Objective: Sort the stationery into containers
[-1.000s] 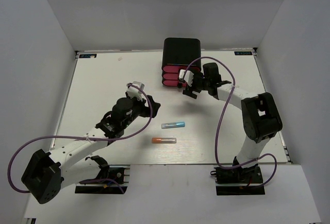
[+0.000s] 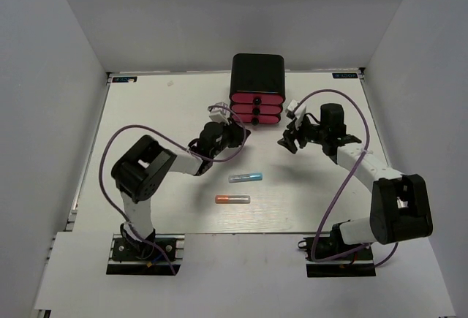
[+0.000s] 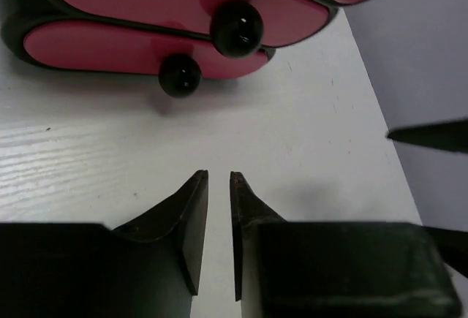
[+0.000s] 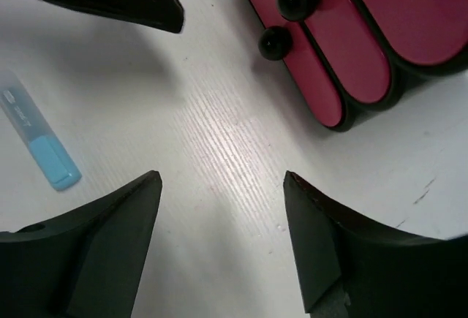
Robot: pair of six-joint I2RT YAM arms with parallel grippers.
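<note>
On the white table lie two slim cases, one blue-ended (image 2: 246, 178) and, nearer the front, one orange-ended (image 2: 232, 199). At the back stands a black cabinet (image 2: 257, 74) with three pink-fronted drawers (image 2: 256, 99), all closed, each with a black knob. My left gripper is partly open with a narrow empty gap, in front of the lowest drawer's knob (image 3: 180, 75). Wider apart are the fingers of my right gripper, nothing between them, over bare table right of the cabinet front. The blue-ended case (image 4: 45, 142) shows at the left of the right wrist view.
My left gripper's dark fingertip (image 4: 157, 4) reaches into the right wrist view, so the two hands are fairly close. Purple cables (image 2: 351, 168) loop beside both arms. Table at the far left and right is clear.
My left gripper has moved right and back, up to the drawers, its fingers narrower than a second ago. The right gripper has drawn away from the cabinet to the right. Cases and drawers stayed put.
</note>
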